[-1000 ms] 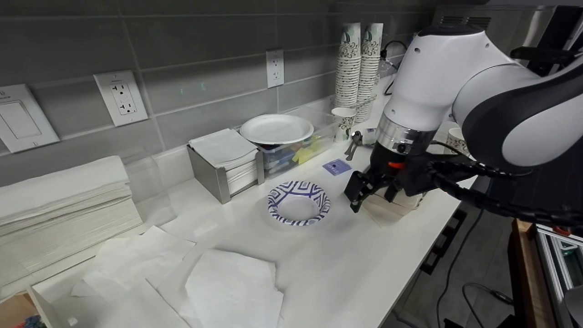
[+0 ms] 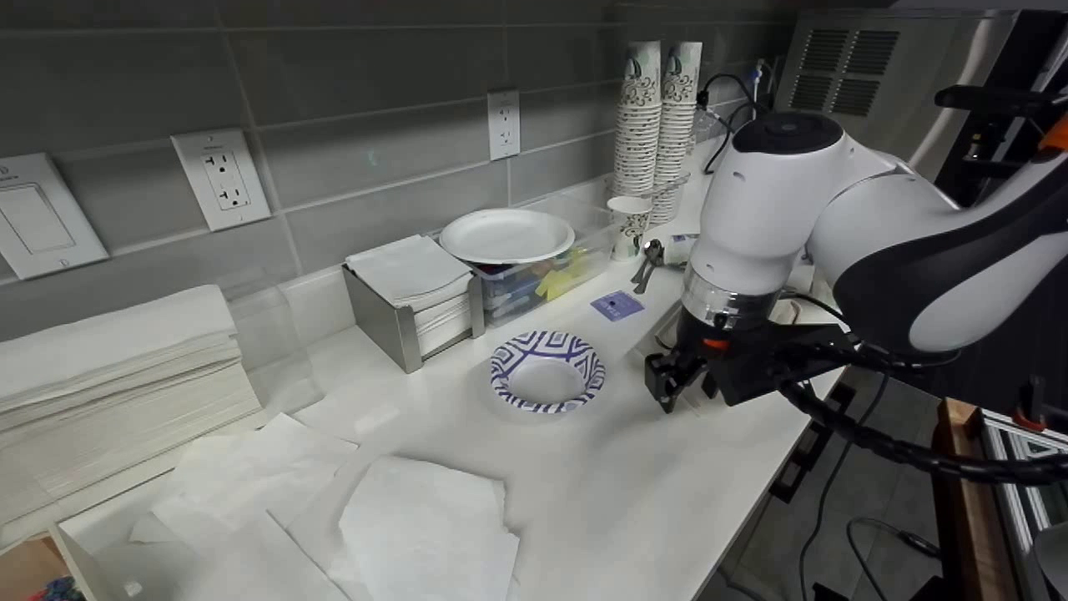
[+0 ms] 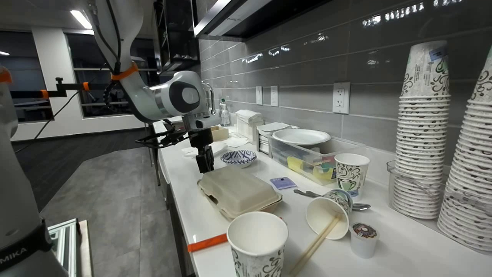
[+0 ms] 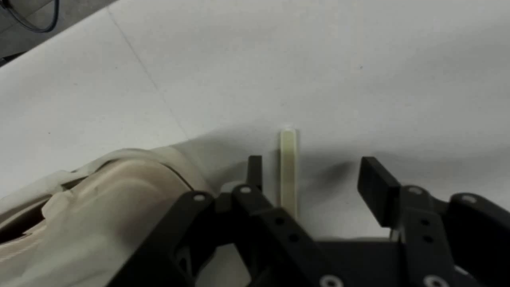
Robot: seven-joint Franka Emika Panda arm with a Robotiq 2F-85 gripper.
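My gripper is partly open over the white counter, its two black fingers well apart. A thin pale stick (image 4: 288, 167) shows in the gap, closer to the left finger and with space on both sides. Its near end is hidden behind the gripper. In exterior view 1 the gripper (image 2: 687, 391) is low, right of the blue-patterned bowl (image 2: 572, 347). Exterior view 2 has the gripper (image 3: 206, 162) just beyond a closed beige takeout box (image 3: 237, 187). Neither exterior view shows the stick clearly.
The takeout box (image 4: 143, 205) crowds the lower left of the wrist view. Closer in exterior view 2 stand a paper cup (image 3: 257, 244), a tipped cup (image 3: 339, 203) with chopsticks and a small pod (image 3: 364, 240). Counter in front of the bowl is clear.
My gripper has come down closer to the counter, and the arm above it has lowered and swung left in exterior view 1. The bowl has stayed in place.
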